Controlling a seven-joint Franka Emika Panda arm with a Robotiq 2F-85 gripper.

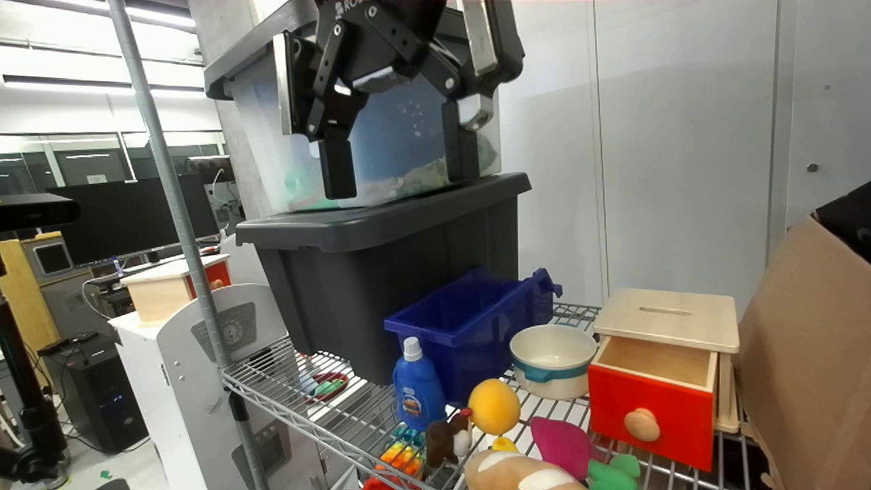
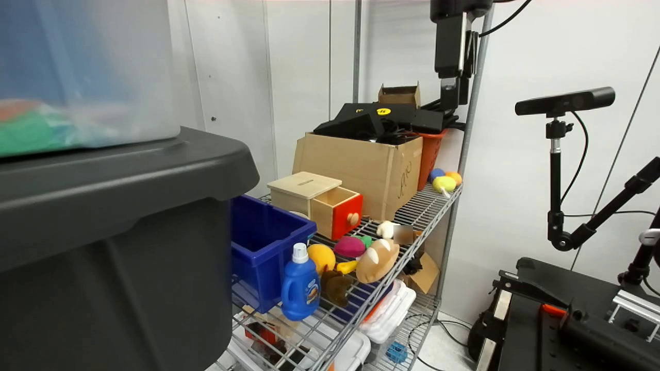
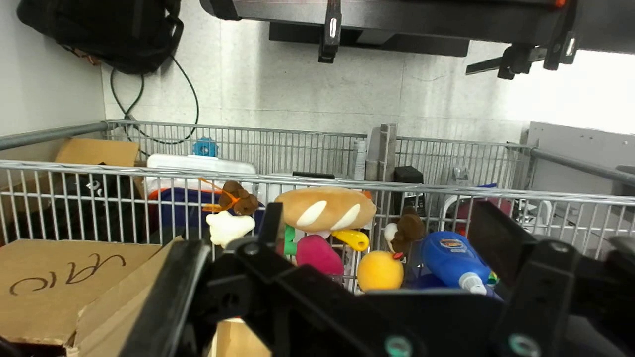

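High above the wire shelf, my gripper [image 1: 400, 175] stands open, its two dark fingers wide apart and the gap empty. In the wrist view its fingers frame the toys below. On the shelf are a plush bread loaf [image 3: 326, 209], a magenta plush [image 3: 319, 255], an orange ball [image 3: 379, 270], a brown plush [image 3: 406, 232] and a blue detergent bottle [image 1: 418, 388]. A red-fronted drawer [image 1: 650, 400] sticks out of its wooden box [image 1: 665, 314], and looks empty inside. Left of it are a cream pot [image 1: 553, 359] and a blue bin [image 1: 482, 322].
A dark lidded tote [image 1: 392, 245] with a clear tote on top rises at the shelf's left in the first exterior view. A cardboard box [image 2: 359, 170] stands beside the wooden box. Open air lies under my gripper, above the toys.
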